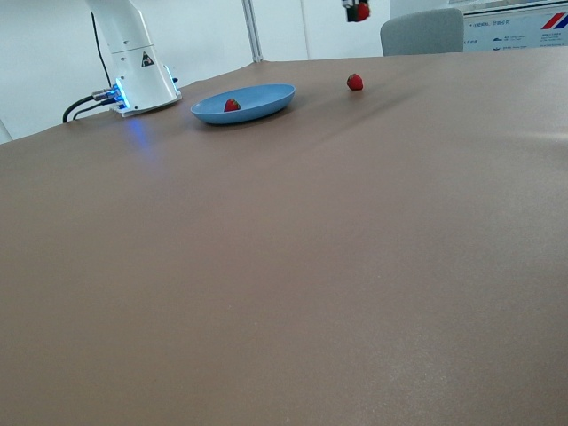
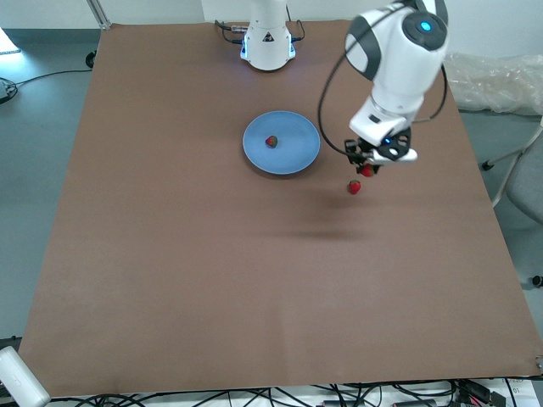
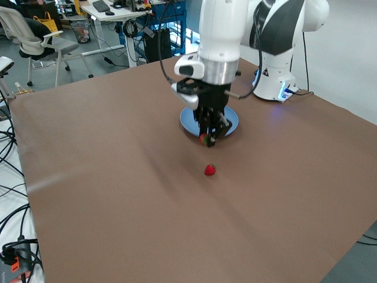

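My gripper is shut on a strawberry, raised above the table to the right of the blue plate. In the top view the held strawberry hangs high at the upper edge. A second strawberry lies on the table just below the gripper in the left view, also seen in the right view. A third strawberry rests on the plate. In the right view the gripper partly hides the plate.
A white robot base with cables stands at the back of the table. A grey chair is beyond the right edge in the left view. The front and left of the table are clear.
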